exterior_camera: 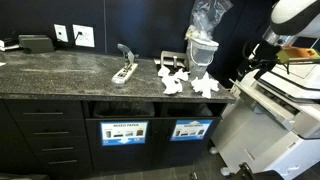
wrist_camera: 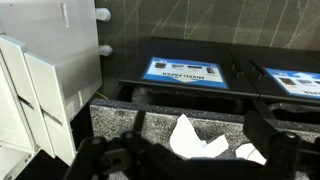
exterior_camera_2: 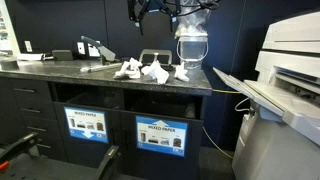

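Crumpled white papers (exterior_camera: pixel 205 85) lie on the dark speckled counter (exterior_camera: pixel 60 75), near its right end. In the wrist view, one white paper (wrist_camera: pixel 193 143) appears low between the fingers, and another paper (wrist_camera: pixel 248 153) is partly hidden by the right finger. My gripper is open, its black fingers wide apart with nothing held. From exterior view 1 the gripper (exterior_camera: pixel 248 72) hangs at the upper right, apart from the papers. Beneath the counter are two openings with blue-and-white signs; the left sign (exterior_camera: pixel 124 132) reads mixed paper.
A stapler-like device (exterior_camera: pixel 125 66) stands on the counter left of the papers. Behind them is a container with a clear plastic bag (exterior_camera: pixel 205 20). A large white machine (exterior_camera_2: pixel 285 110) with a protruding tray stands right of the counter.
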